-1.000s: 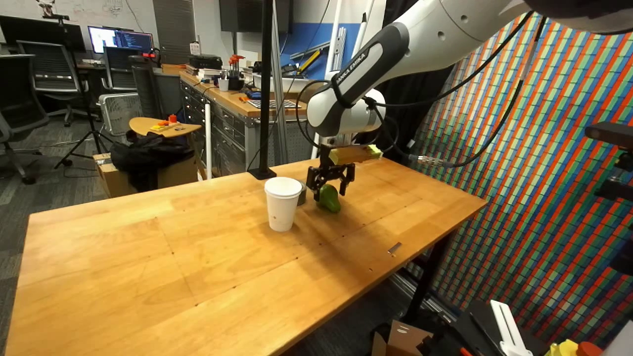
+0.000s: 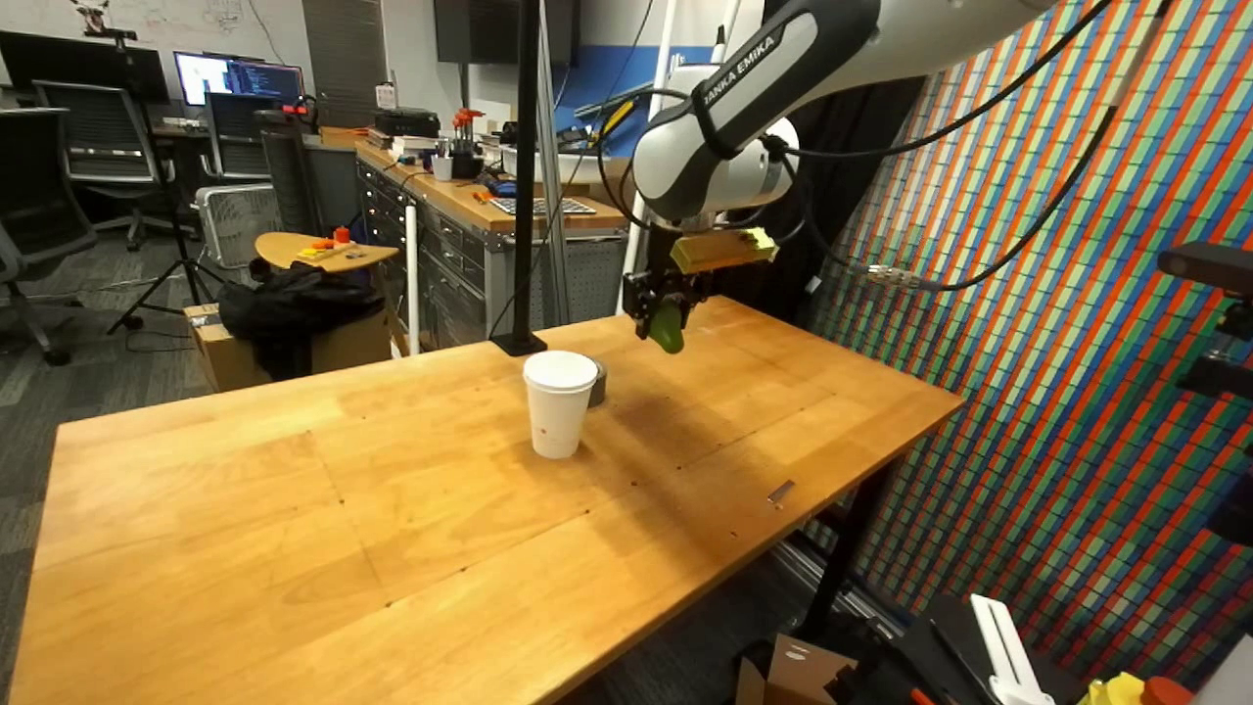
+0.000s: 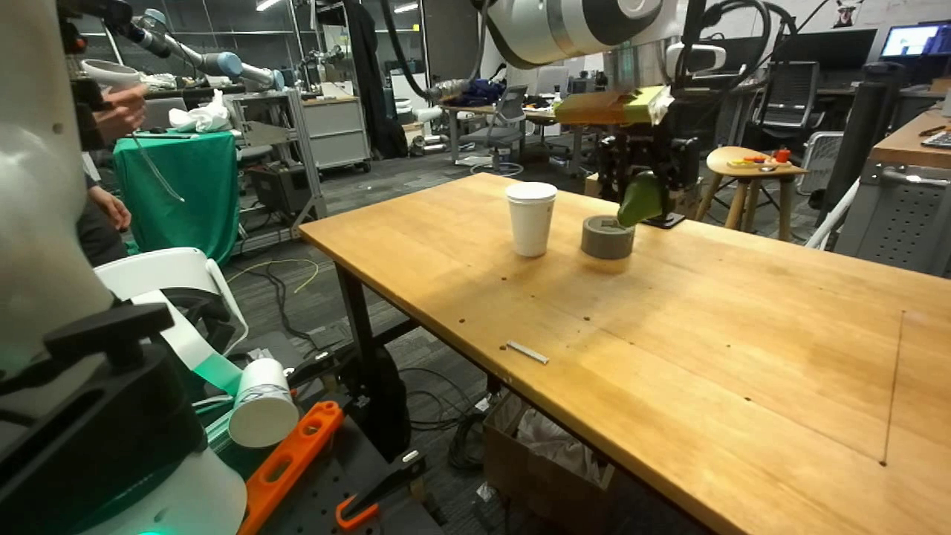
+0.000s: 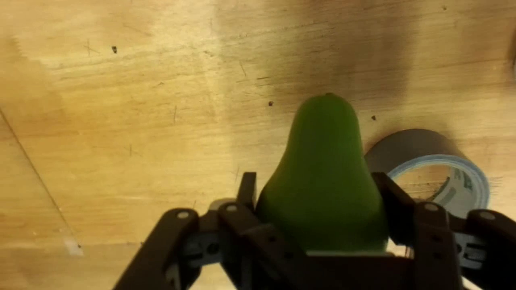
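A green pear-shaped object (image 4: 324,179) is held between the two fingers of my gripper, its narrow end pointing away from the palm. Exterior view 1 shows the gripper (image 2: 667,307) up in the air over the table, with the green object (image 2: 667,328) hanging below it. From the other side, the same green object (image 3: 640,200) appears in front of the dark fingers, clear of the tabletop. A grey tape roll (image 3: 608,238) lies on the table, and a white paper cup (image 3: 531,220) stands upright near it.
The wooden table (image 2: 270,505) is bare over most of its surface, with a small metal strip (image 2: 781,492) near one edge. A black post (image 2: 529,176) rises at the table's back edge, close to the cup and the tape roll.
A second ago the green object rested on the table with the gripper open around it. Now the gripper is shut on it and has risen well above the table, slightly right in exterior view 1.
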